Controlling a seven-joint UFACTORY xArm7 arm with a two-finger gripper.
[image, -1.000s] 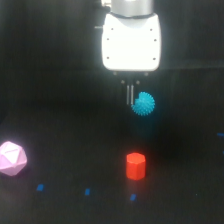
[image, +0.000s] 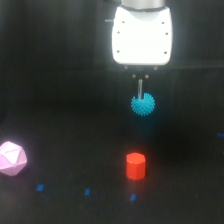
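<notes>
A bright blue, bumpy ball (image: 143, 105) sits on the dark surface right of the middle, in the upper half of the camera view. My gripper (image: 140, 96), with a white body and two thin fingers close together, comes in from the top. Its fingertips overlap the ball's upper edge in this view; whether they touch it or stand behind or above it cannot be told. How far the fingers are apart is too small to make out.
A red hexagonal block (image: 136, 166) lies nearer the camera, below the ball. At the left edge rests a pink faceted ball (image: 11, 158). Small blue marks dot the dark surface (image: 60, 130), which is otherwise clear.
My gripper has shifted right and a little up in the picture, from left of the blue ball to over its upper edge. The ball, red block and pink ball have not visibly moved.
</notes>
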